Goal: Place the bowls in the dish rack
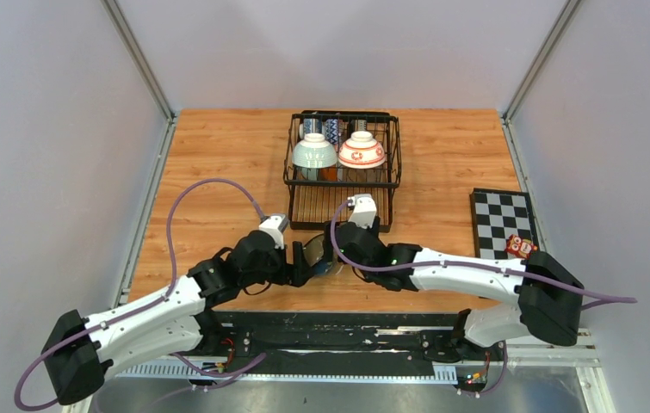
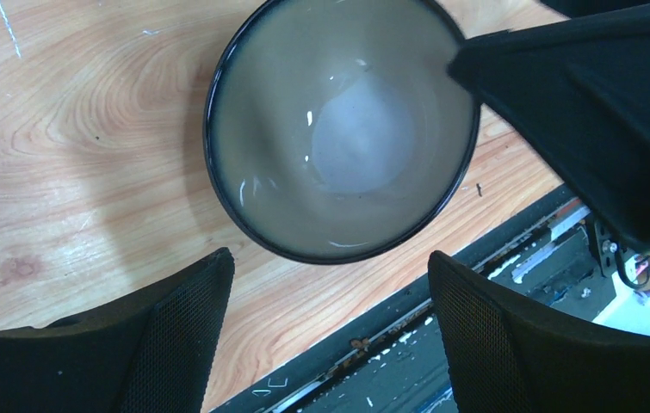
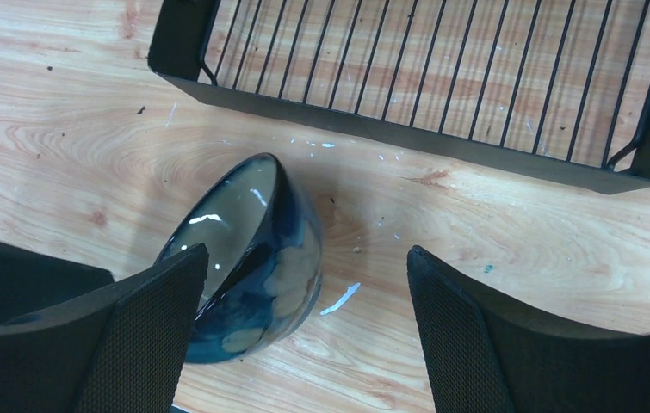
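A dark blue-glazed bowl [image 2: 330, 155] [image 3: 278, 275] is at the front middle of the table, between both grippers and partly hidden from above. My left gripper is open just beside its rim. My right gripper is open over the bowl, its left finger close to the rim. The black dish rack [image 1: 289, 185] [image 3: 390, 129] stands behind. On its top tier a celadon bowl [image 1: 313, 155] and a red-patterned white bowl [image 1: 362, 155] rest upside down, with cups behind them.
A checkered board [image 1: 498, 211] with a red object [image 1: 519, 246] lies at the right. The wooden table is clear to the left of the rack. The lower front tier of the rack is empty.
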